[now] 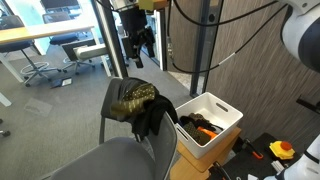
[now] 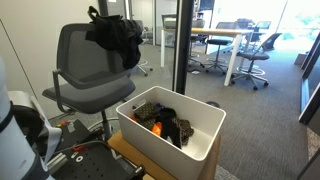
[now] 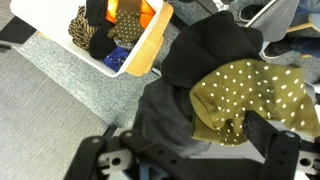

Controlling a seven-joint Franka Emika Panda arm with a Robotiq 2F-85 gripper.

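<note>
A dark olive cloth with light dots (image 3: pixel 245 95) is falling past the grey chair's (image 1: pixel 105 127) backrest, with black cloth (image 3: pixel 205 50) beside it. In exterior view 1 the dotted cloth (image 1: pixel 133 98) shows as a crumpled patch above the hanging black cloth (image 1: pixel 157 117). My gripper (image 1: pixel 140 57) hangs above these cloths, apart from them. Seen from the wrist, the gripper is open, its fingers wide apart and holding nothing. Exterior view 2 shows mainly black cloth (image 2: pixel 117 38) on the backrest; the gripper is out of that view.
Beside the chair, a white bin (image 2: pixel 202 120) holds dark, patterned and orange cloths (image 2: pixel 165 124). It stands on a wooden surface (image 2: pixel 140 157). A dark upright post (image 2: pixel 183 45) rises behind the bin. Desks and office chairs stand farther back, beyond open carpet.
</note>
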